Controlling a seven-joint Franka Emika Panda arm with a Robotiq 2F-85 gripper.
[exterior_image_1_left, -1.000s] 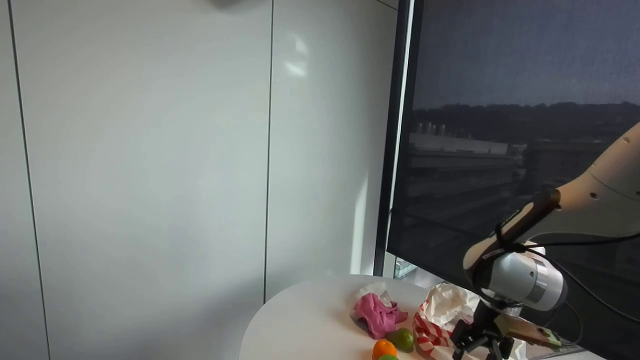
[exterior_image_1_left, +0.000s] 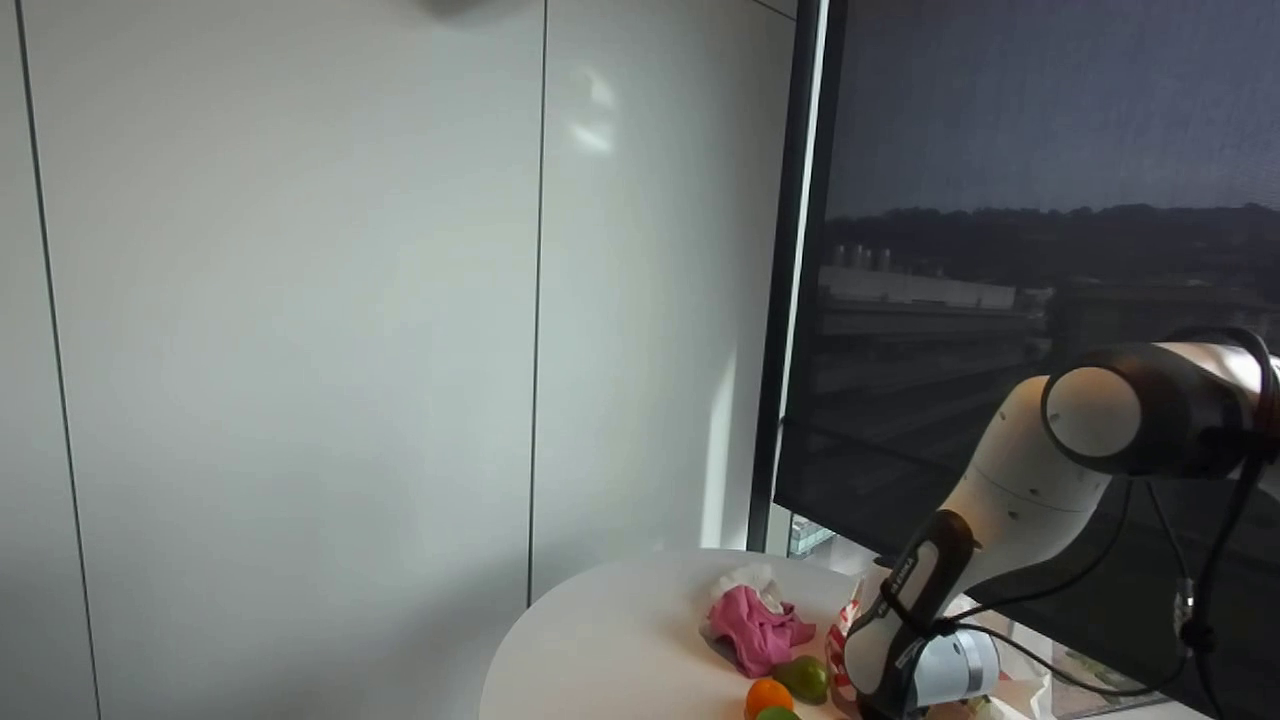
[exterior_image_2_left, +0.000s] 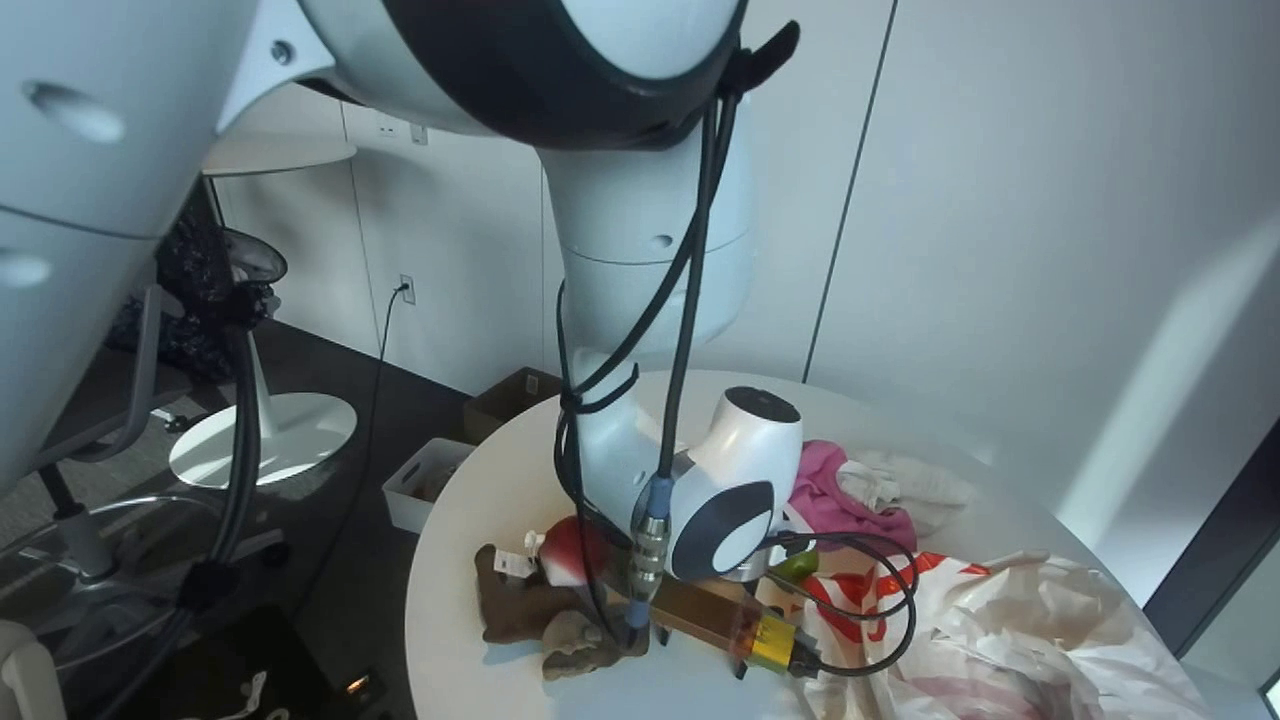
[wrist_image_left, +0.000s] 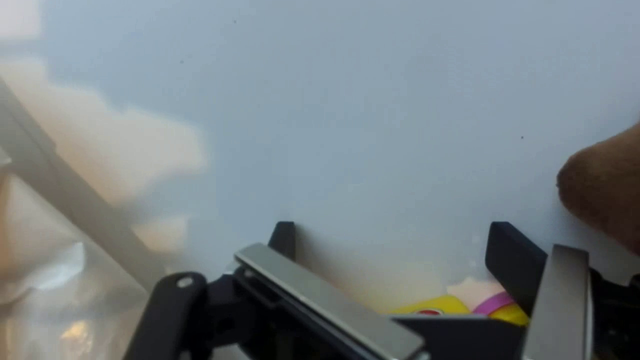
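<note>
In the wrist view my gripper is open, its dark fingertips well apart close over the white table. A small yellow and purple object (wrist_image_left: 441, 306) shows low in that view, partly covered by the gripper's linkage; I cannot tell what it is. To the right lies the end of something brown and soft (wrist_image_left: 612, 180). In exterior view 2 the hand is low over the table, largely behind its brown and yellow camera mount (exterior_image_2_left: 708, 618), between the brown soft thing (exterior_image_2_left: 516, 600) and a crumpled paper bag (exterior_image_2_left: 1020, 636).
A pink cloth (exterior_image_1_left: 758, 630), a green fruit (exterior_image_1_left: 804, 679) and an orange (exterior_image_1_left: 768, 696) rest on the round table (exterior_image_1_left: 612, 636). A red and white item (exterior_image_2_left: 570, 554) sits by the brown soft thing. Free tabletop lies left of the cloth in exterior view 1.
In exterior view 1 the arm has swung left and its hand has come down closer to the fruit. It now hides much of the paper bag. Cloth and fruit have not moved.
</note>
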